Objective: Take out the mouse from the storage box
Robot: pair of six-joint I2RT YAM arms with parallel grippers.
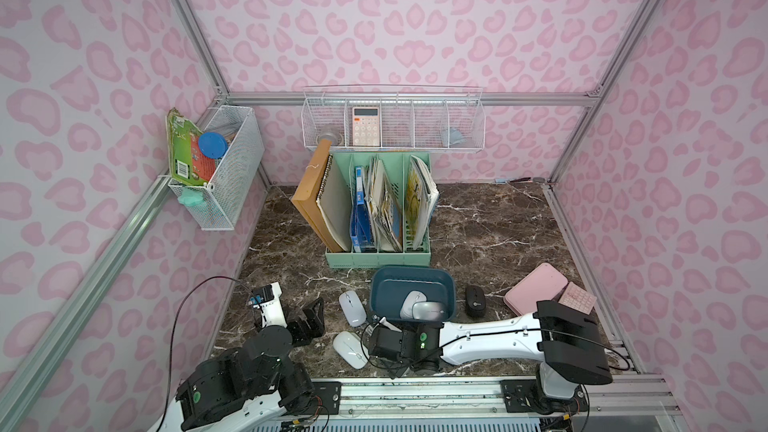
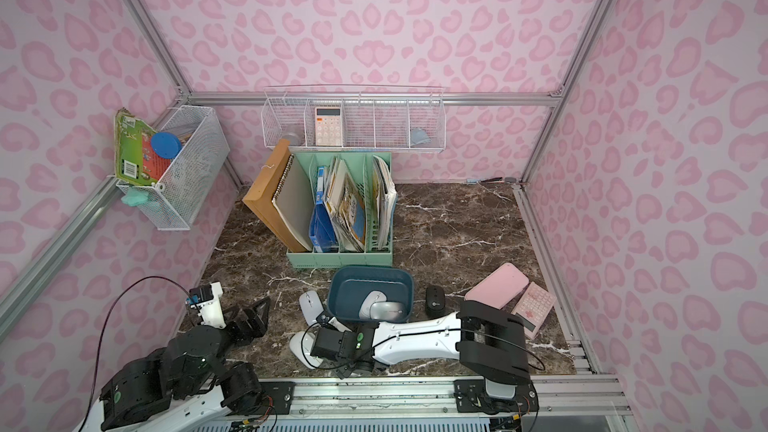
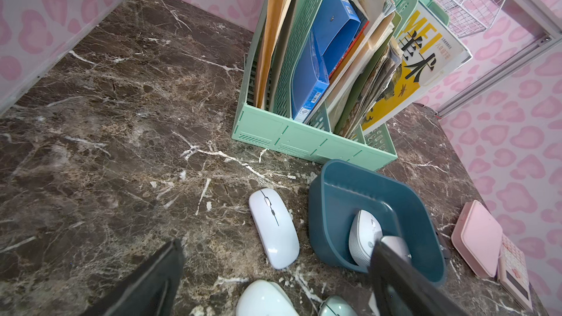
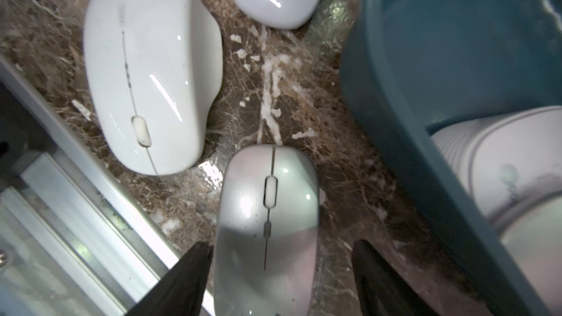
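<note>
The blue storage box (image 1: 384, 276) stands on the marble table, with two mice inside: a white one (image 3: 365, 235) and a silver-grey one (image 1: 429, 310). Outside it, a silver mouse (image 4: 266, 228) lies on the table, between the spread fingers of my open right gripper; no finger visibly touches it. In the top views my right arm hides that mouse. Two white mice, one slim (image 3: 274, 228) and one wide (image 4: 146, 70), lie left of the box. My left gripper is open and empty, over the table at the left.
A black mouse (image 1: 475, 301) sits right of the box. Behind the box stands a green file rack (image 1: 376, 259) full of folders. A pink case (image 1: 536, 288) and pink calculator (image 1: 577, 297) lie at the right. An aluminium rail (image 4: 87, 199) runs along the front edge.
</note>
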